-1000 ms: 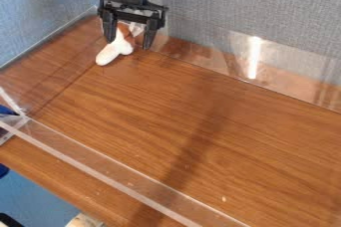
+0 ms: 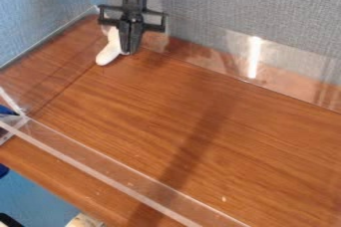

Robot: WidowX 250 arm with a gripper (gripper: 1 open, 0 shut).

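Observation:
The black gripper is at the back left of the wooden table, directly over a white soft-looking object that lies tilted near the corner. The fingers look closed together at the object's right part, which they partly hide. Whether anything is held between them cannot be seen.
The wooden tabletop is bare across the middle and right. Clear plastic edging runs along the front left and back. Grey padded walls stand behind and to the left. A blue item sits at the far left edge.
The gripper's fingers have drawn together from a wider spread over the white object, hiding more of its right part. The object has barely moved.

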